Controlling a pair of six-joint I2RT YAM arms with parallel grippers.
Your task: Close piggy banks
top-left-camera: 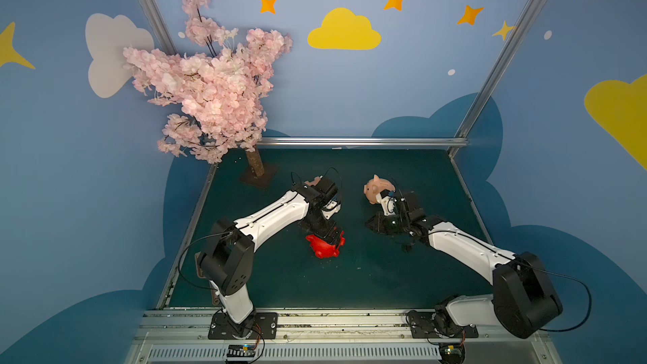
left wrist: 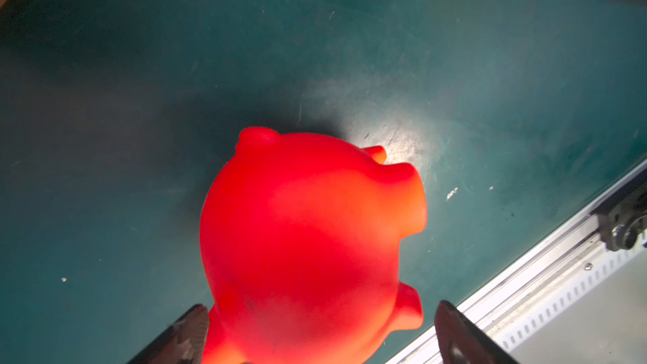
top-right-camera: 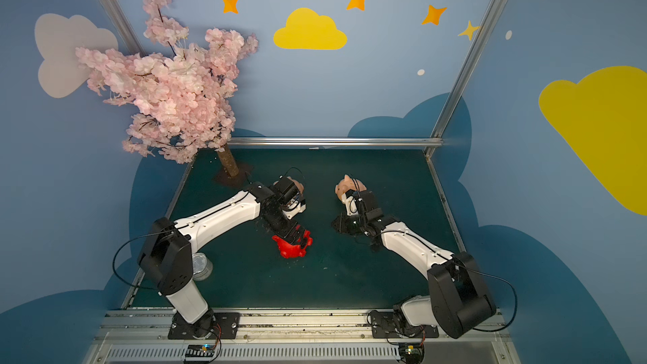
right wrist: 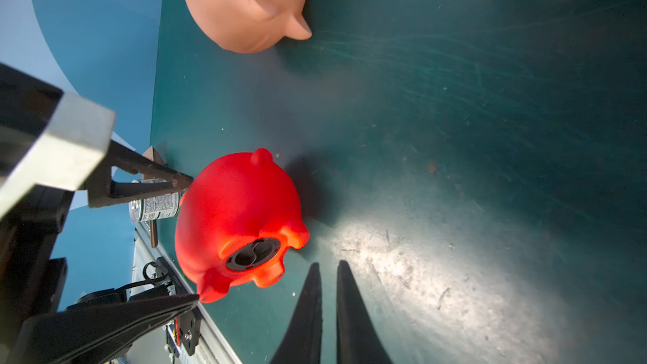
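Observation:
A red piggy bank [top-left-camera: 325, 245] lies tipped over on the green table, with its legs and belly turned toward the right wrist view. In that belly a round black plug [right wrist: 253, 254] shows; how firmly it sits I cannot tell. My left gripper is open, one finger on either side of the red body [left wrist: 303, 242]. To the right of the red bank, my right gripper hangs shut above the table, nothing visible between its fingertips. A pink piggy bank [top-right-camera: 350, 186] stands behind the right gripper. Another pink one [right wrist: 246, 3] is partly hidden behind the left arm.
The blossom tree [top-left-camera: 253, 161] occupies the back left corner. A can [top-right-camera: 202, 267] stands near the left arm's base. Bare table [top-left-camera: 377, 276] lies in front of the right gripper. Walls and metal rails bound the table.

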